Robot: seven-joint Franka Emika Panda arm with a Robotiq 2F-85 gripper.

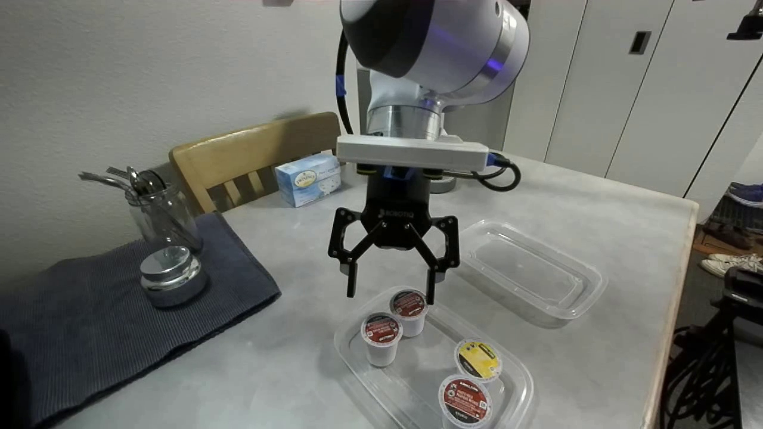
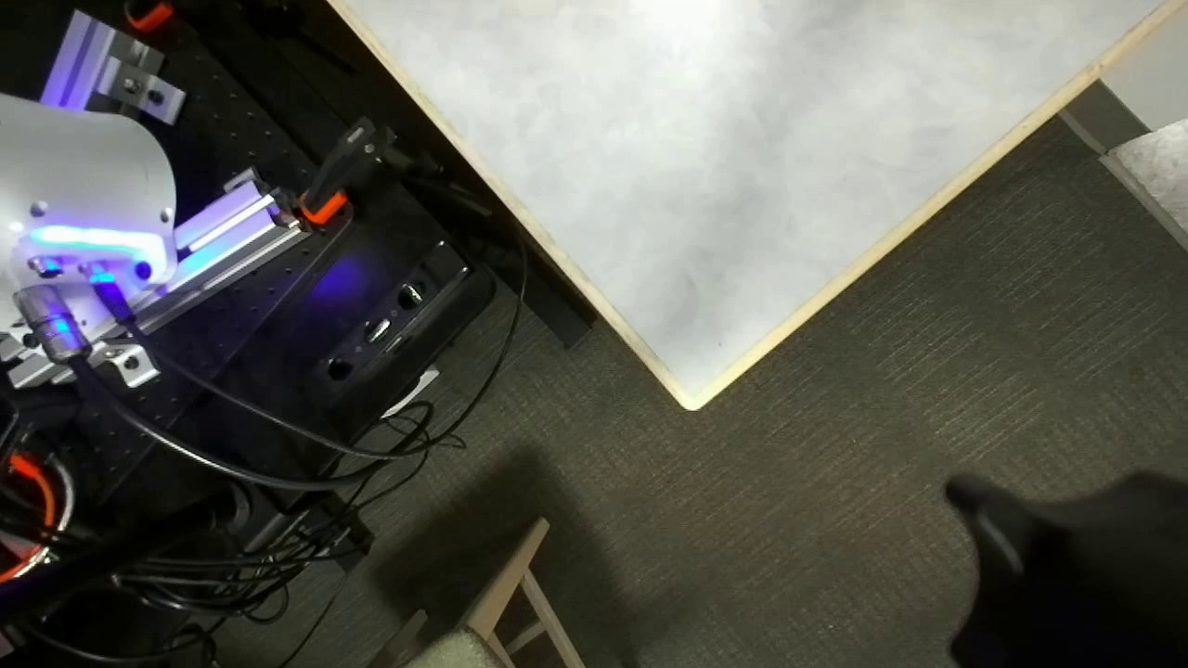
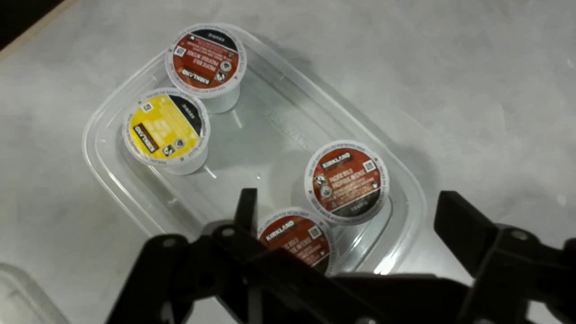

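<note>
My gripper [image 1: 390, 292] is open above the far end of a clear plastic tray [image 1: 422, 389], with nothing between its fingers. Two red-lidded coffee pods stand upright at that end: one farther back [image 1: 409, 304] and one nearer the camera [image 1: 381, 330]. At the other end are a yellow-lidded pod [image 1: 479, 360] and a third red-lidded pod [image 1: 465, 401]. From the wrist view, one red-lidded pod sits below the spread fingers, partly hidden by the gripper.
An empty clear container [image 1: 529, 268] lies right of the tray. At the left, a glass jar of utensils [image 1: 166, 218] and a silver-lidded jar [image 1: 171, 275] stand on a dark blue cloth [image 1: 107, 322]. A blue tea box [image 1: 309, 180] is near the chair.
</note>
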